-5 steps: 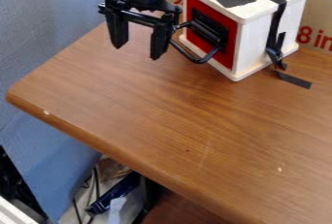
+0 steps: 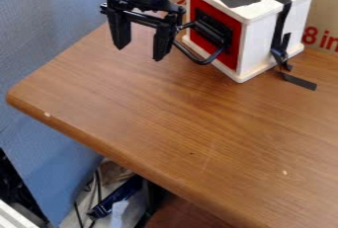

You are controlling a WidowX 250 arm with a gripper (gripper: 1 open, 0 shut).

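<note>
My gripper [image 2: 140, 42] hangs at the top left over the wooden table [image 2: 185, 153], its two black fingers spread apart with nothing visible between them. Just right of it stands a white box [image 2: 259, 68] with a red front panel [image 2: 230, 58]. A black handle [image 2: 199, 57] juts from that panel toward my right finger, close to it; whether they touch I cannot tell. Black straps run over the box's top and down its side.
A cardboard box [image 2: 318, 44] is behind the white box. A blue-grey partition [image 2: 40, 54] borders the table's left. Bags and cables lie below the table's edge. The table's front is clear.
</note>
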